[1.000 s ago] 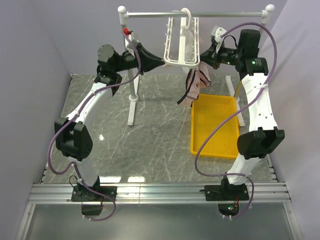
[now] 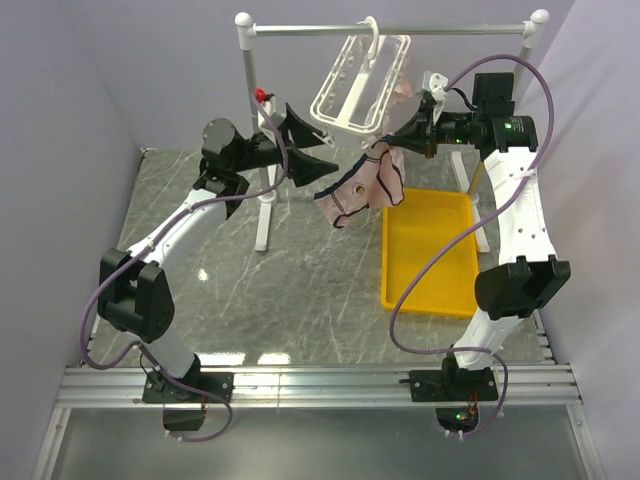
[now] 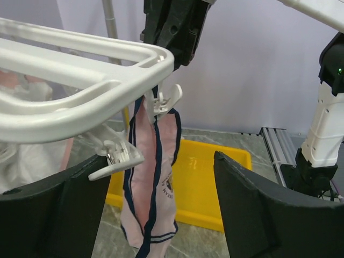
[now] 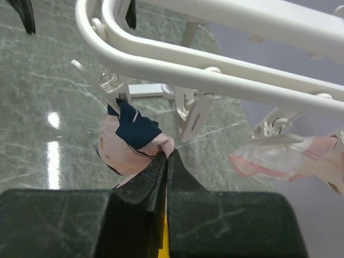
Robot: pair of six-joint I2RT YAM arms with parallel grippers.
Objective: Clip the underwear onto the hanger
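Observation:
The white clip hanger (image 2: 355, 80) hangs tilted from the rack's bar. Pink underwear with navy trim (image 2: 362, 185) dangles below its near end; in the right wrist view its navy band (image 4: 137, 129) is at a hanger clip (image 4: 110, 88). My right gripper (image 2: 395, 140) is shut, a pinched bit of that pink cloth (image 4: 164, 144) at its tips. My left gripper (image 2: 322, 153) is open left of the hanger's near end, a clip (image 3: 118, 161) in front of it in the left wrist view. More pale pink cloth (image 4: 295, 156) hangs from other clips.
A yellow bin (image 2: 430, 290) lies on the floor under the right arm. The rack's posts (image 2: 250, 75) stand at either side. The marble floor at centre and left is clear.
The hanger has swung from upright to slanting, its near end leftward. My left gripper has opened and moved down; my right gripper and the dangling underwear have moved left.

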